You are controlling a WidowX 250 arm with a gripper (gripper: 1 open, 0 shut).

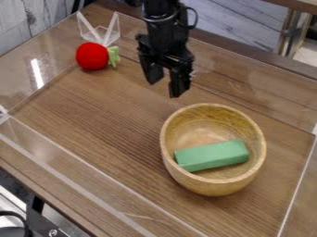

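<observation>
My gripper [165,78] hangs over the middle back of the wooden table, open, with nothing visible between its fingers. To its left lies a red round object [92,56] with a small green part at its side. Below and to the right of the gripper sits a round tan bowl [210,125] holding a green block [210,155].
A white wire-like item [99,26] stands at the back left, behind the red object. The left and front middle of the table [93,134] are otherwise clear. A raised edge runs along the back right.
</observation>
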